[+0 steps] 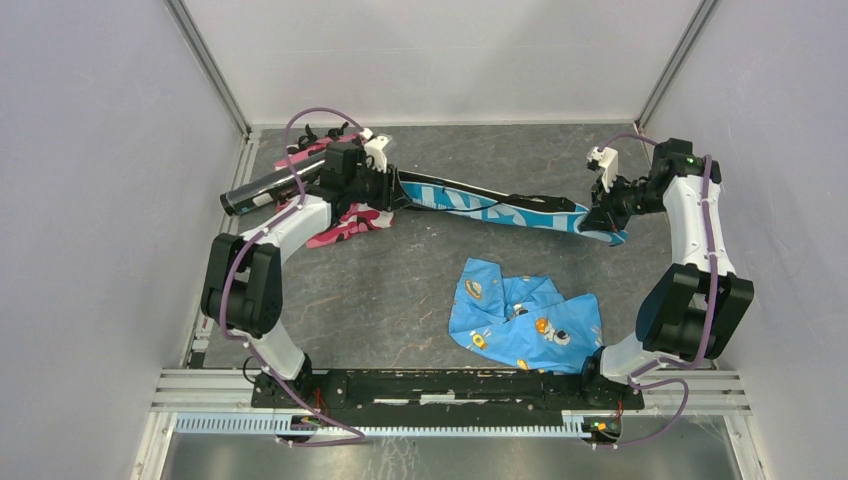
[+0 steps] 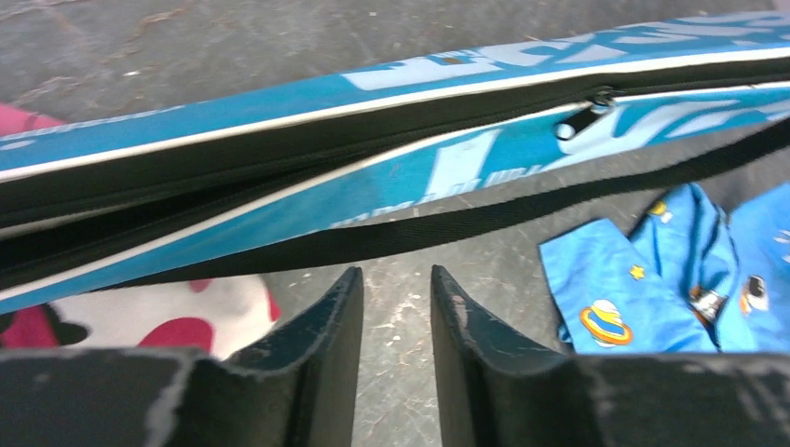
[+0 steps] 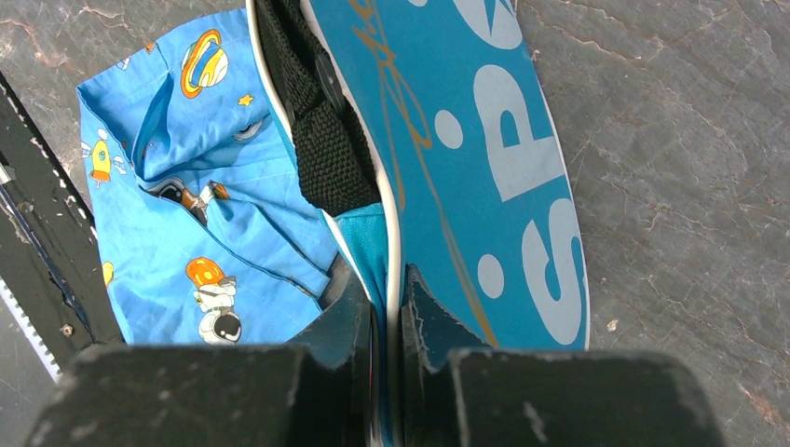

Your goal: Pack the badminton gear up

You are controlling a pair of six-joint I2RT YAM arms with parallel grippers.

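Observation:
A long blue-and-black racket bag (image 1: 480, 205) with white lettering stretches across the back of the floor, its zipper (image 2: 582, 121) and a black strap (image 2: 484, 216) visible in the left wrist view. My right gripper is shut on the blue end of the bag, near a black webbing piece. My left gripper is open at the bag's other end, with nothing between its fingers; the bag and strap lie just beyond the fingertips. A dark cylindrical tube (image 1: 245, 195) lies at the left, partly hidden by the left arm.
A red-and-white patterned cloth (image 1: 340, 230) lies under the left arm and tube. A blue astronaut-print cloth (image 1: 525, 320) lies at the front right. Bare floor is clear at the centre left. Walls enclose the back and both sides.

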